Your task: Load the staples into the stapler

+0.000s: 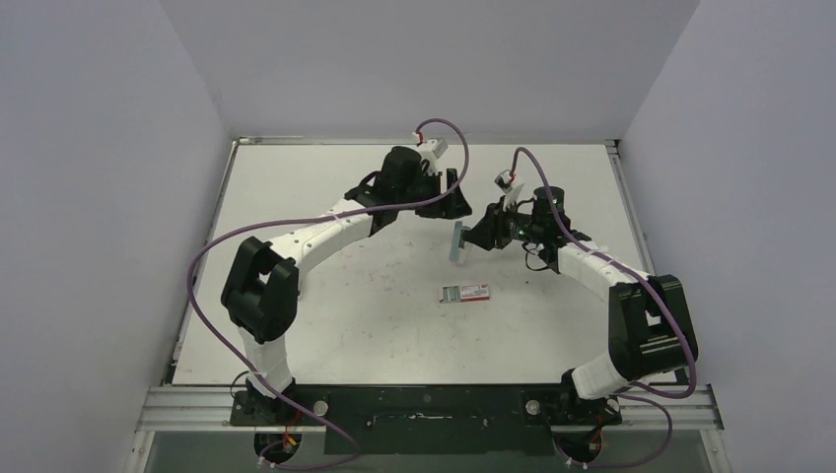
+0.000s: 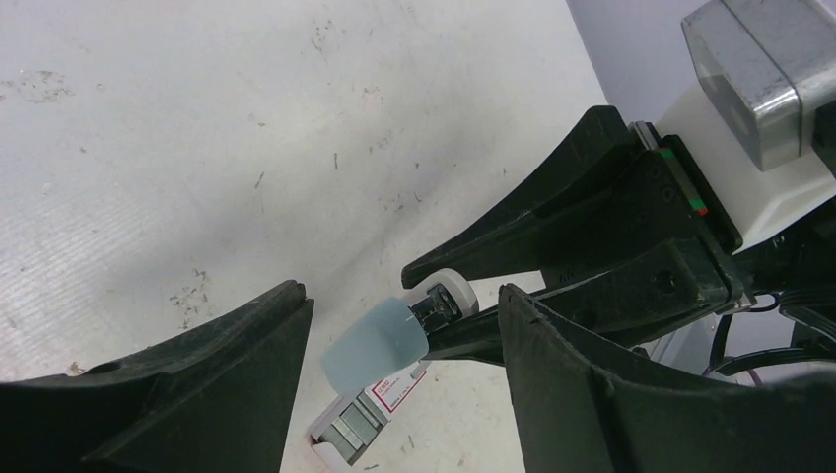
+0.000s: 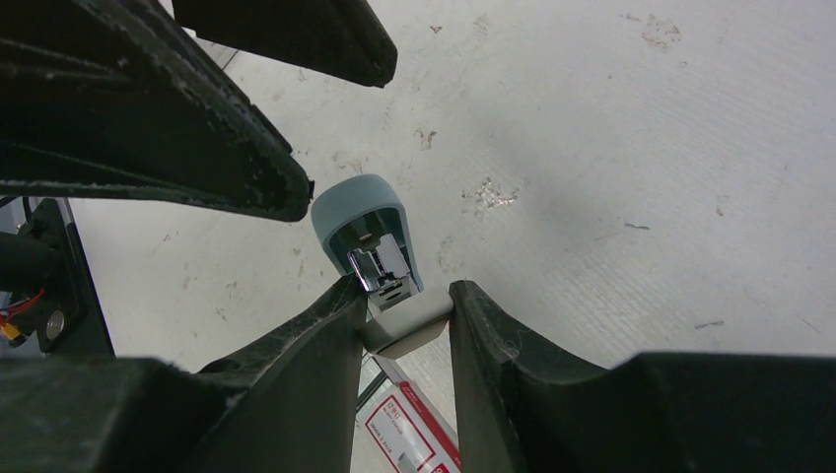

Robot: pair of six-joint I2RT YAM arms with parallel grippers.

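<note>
A light blue and white stapler point(image 2: 375, 345) is held up over the table by my right gripper, which is shut on its white end; the blue end and metal inner part point(image 3: 380, 264) face away from the fingers. My left gripper stands open just above and left of the stapler, its black fingers on either side of it in the left wrist view. A staples box point(image 1: 464, 294) with red-and-white label lies on the table below, partly hidden in both wrist views.
The white table point(image 1: 355, 325) is mostly clear. A small pale object at the left is largely covered by my left arm. Both arms stand close together over the table's upper middle.
</note>
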